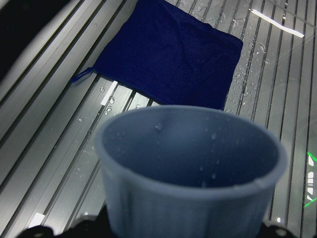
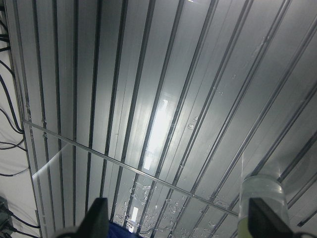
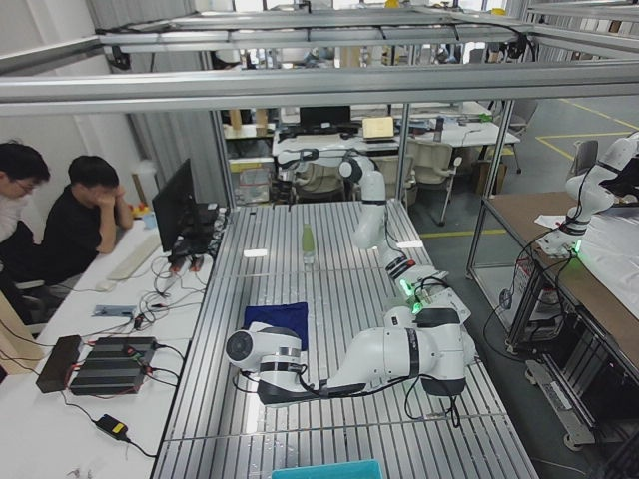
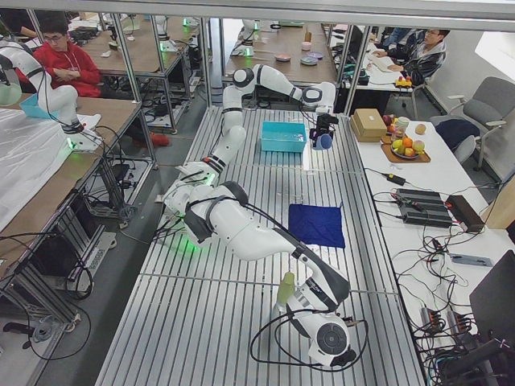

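Observation:
My left gripper (image 4: 324, 127) holds a blue-grey cup (image 4: 323, 141) with water drops inside, seen close at the bottom of the left wrist view (image 1: 188, 208); it is shut on it, above the table right of a turquoise bin (image 4: 282, 137). A dark blue cloth (image 1: 168, 54) lies flat on the slatted table. A green bottle with a clear lower part (image 3: 308, 243) stands on the far half. My right gripper is raised near the bottle; its fingers show at the bottom of its wrist view, apart, with nothing visible between them.
The slatted table (image 3: 240, 399) is largely clear around bottle and cloth. A side desk with fruit tray (image 4: 407, 149), boxes, cables and monitor (image 3: 177, 205) runs along one side, with two people sitting there. Metal frame bars cross overhead.

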